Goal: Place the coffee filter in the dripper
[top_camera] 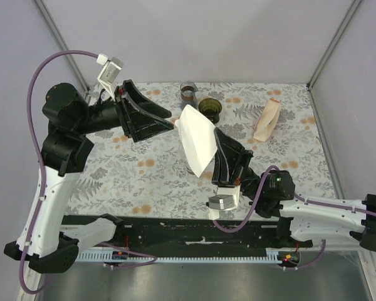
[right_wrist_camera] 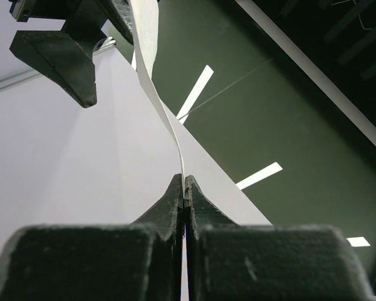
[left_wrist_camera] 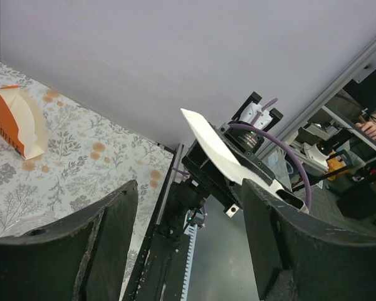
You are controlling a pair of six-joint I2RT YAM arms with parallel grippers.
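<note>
A white paper filter (top_camera: 197,140) is held up by my right gripper, whose fingers are shut with the filter's thin edge between the tips. My left gripper (top_camera: 167,120) stands open just up and left of the filter; in the left wrist view the filter (left_wrist_camera: 216,147) is beyond its fingers. Behind them on the table are a dark olive cup-like vessel (top_camera: 210,105), likely the dripper, and a glass carafe (top_camera: 188,94).
A folded brown paper packet (top_camera: 267,119) lies at the right of the floral table. A clear object sits in the middle, mostly hidden by the filter. The left part of the table is bare.
</note>
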